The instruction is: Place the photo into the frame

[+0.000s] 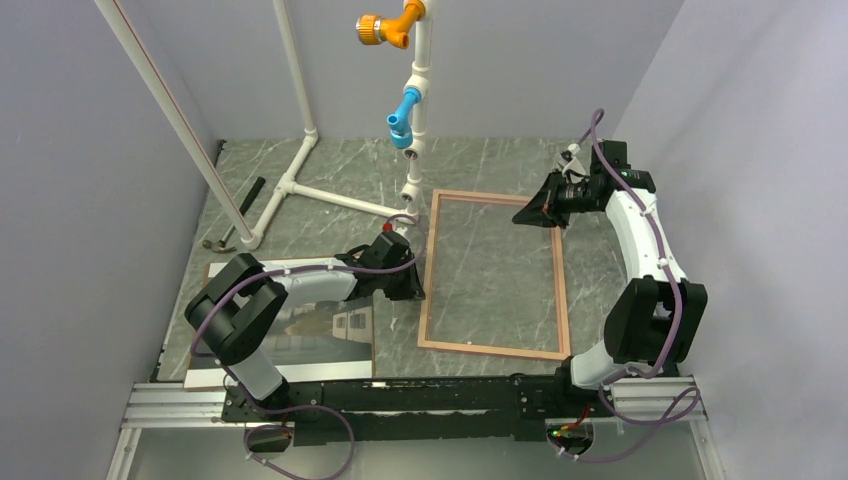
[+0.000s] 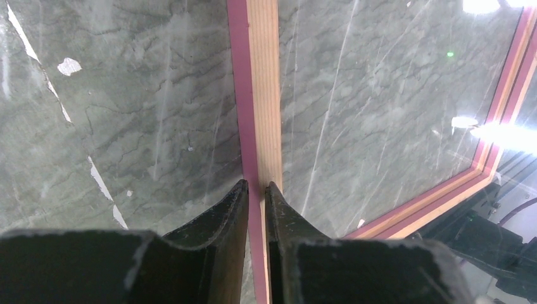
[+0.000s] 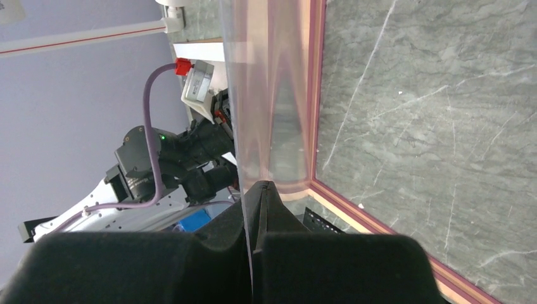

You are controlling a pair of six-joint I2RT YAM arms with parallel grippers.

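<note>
The empty-looking wooden frame (image 1: 564, 290) lies flat right of centre, marble tabletop visible inside it. A black-and-white photo (image 1: 345, 350) with a pale border lies at lower left, partly covered by my left arm. At the frame's left bar (image 2: 268, 126) is my left gripper. A gap shows between its fingertips, with the bar in line with it; whether they clamp it is unclear. My right gripper, above the frame's upper right side, has its fingers shut on the edge of a clear sheet (image 3: 233, 95) standing up in the right wrist view.
White pipes (image 1: 345, 199) with orange and blue fittings stand behind and left of the frame. A hammer (image 1: 245, 205) lies at far left. Bare tabletop (image 1: 600, 300) shows right of the frame.
</note>
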